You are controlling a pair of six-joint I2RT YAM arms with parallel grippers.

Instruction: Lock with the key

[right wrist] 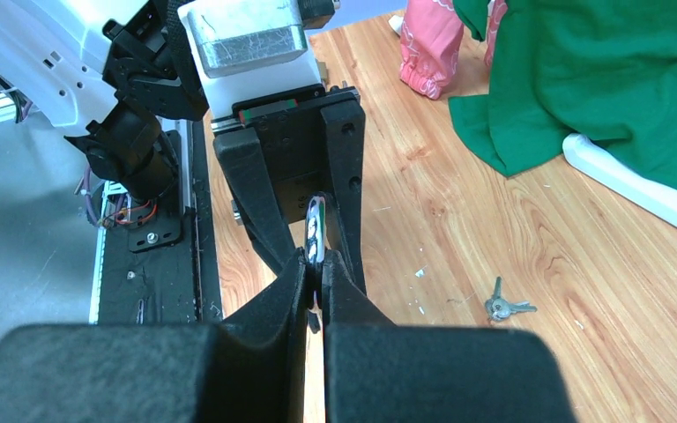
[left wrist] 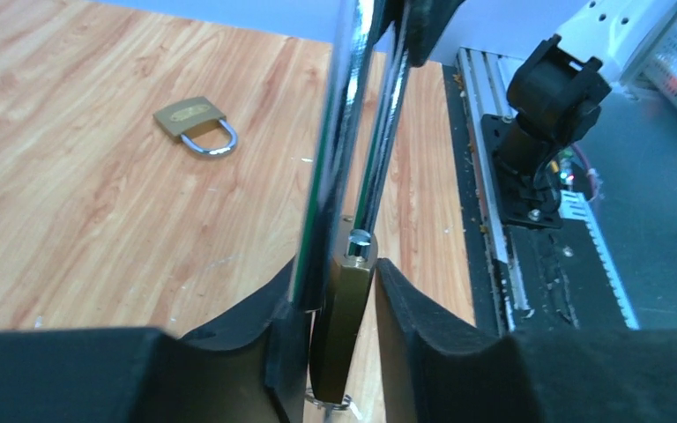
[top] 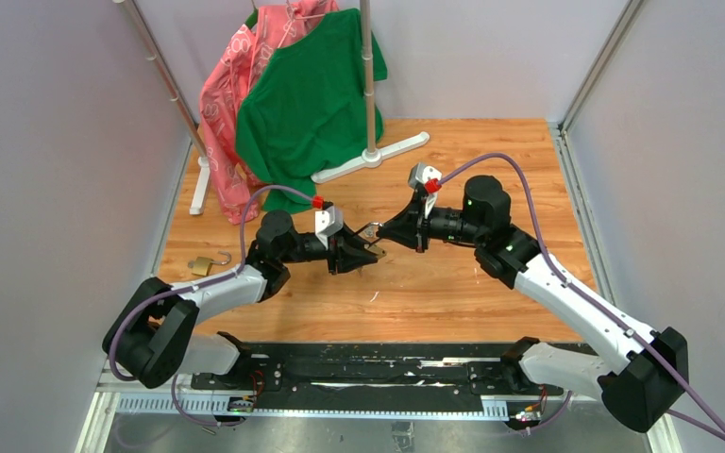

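Note:
A brass padlock (left wrist: 344,317) hangs upright between the two arms, its long chrome shackle (left wrist: 335,150) rising from the body. My right gripper is shut on that shackle, seen edge-on in the right wrist view. Around the brass body, my left gripper stands part open; a gap shows between the body and one finger. The right wrist view shows the left gripper's spread fingers (right wrist: 269,207) beyond the shackle. Keys (right wrist: 506,306) lie on the wooden table behind the grippers. The padlock's keyhole cannot be made out.
Another brass padlock (left wrist: 196,125) rests on the table at the right side. A brass padlock with its shackle swung out (top: 203,266) lies at the left. At the back, a rack with a green shirt (top: 307,104) stands on white feet (top: 368,159). The front middle is clear.

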